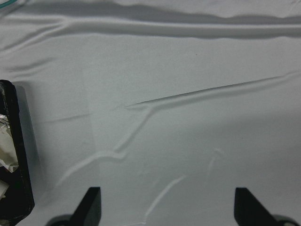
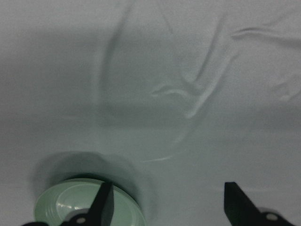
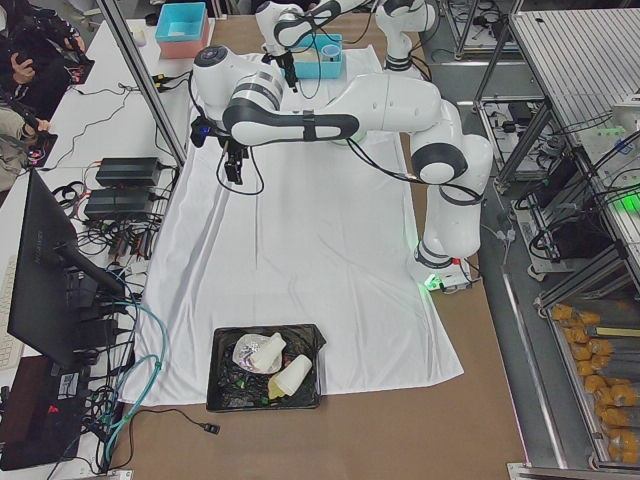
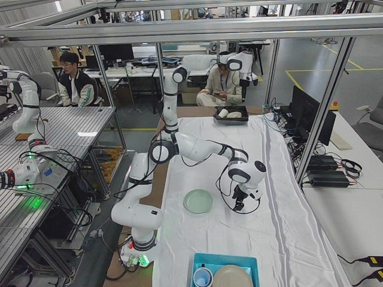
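A black tray (image 3: 220, 366) holding white cup-like items and crumpled wrap lies at one end of the white cloth, at the left edge of the left wrist view. My left gripper (image 3: 234, 166) is open and empty above the cloth, up from that tray. My right gripper (image 4: 238, 201) hangs open and empty beside a pale green plate (image 4: 197, 201) (image 2: 66, 202), which is partly behind a finger in the right wrist view. A blue bin (image 4: 251, 269) with a beige plate and a cup stands at the cloth's other end.
A monitor (image 3: 45, 285), black boxes and cables line one side of the cloth, along a metal post. A metal-topped table (image 3: 570, 70) is on the other side. Much of the cloth's middle is bare.
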